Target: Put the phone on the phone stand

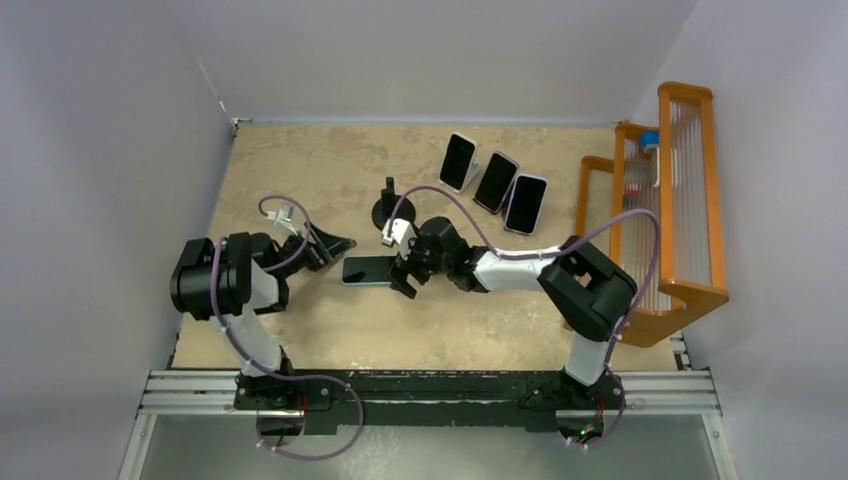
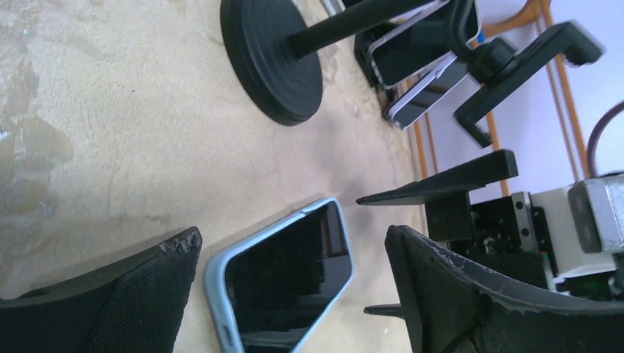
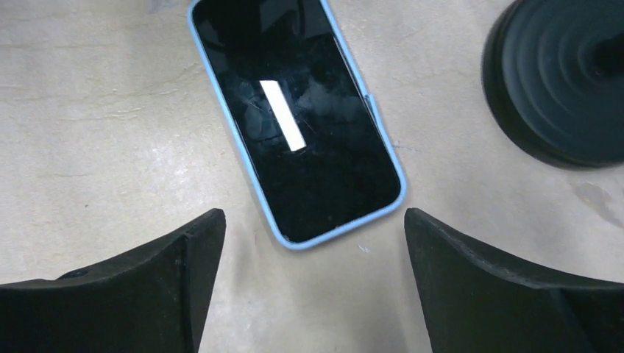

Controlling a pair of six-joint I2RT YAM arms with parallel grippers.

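A phone with a light blue edge (image 1: 367,271) lies flat on the table, screen up, between my two grippers. Beside it, farther back, stands a black phone stand with a round base (image 2: 274,59), holding no phone. My left gripper (image 1: 347,252) is open near the phone's left end; in the left wrist view the phone (image 2: 294,272) shows beyond its parted fingers. At the phone's right end my right gripper (image 1: 400,280) hangs open. In the right wrist view the phone (image 3: 309,140) lies ahead of the right fingers (image 3: 158,276), with nothing held between them.
Three other phones rest at the back right, propped up. An orange wooden rack (image 1: 703,200) occupies the right side. The front of the table is bare.
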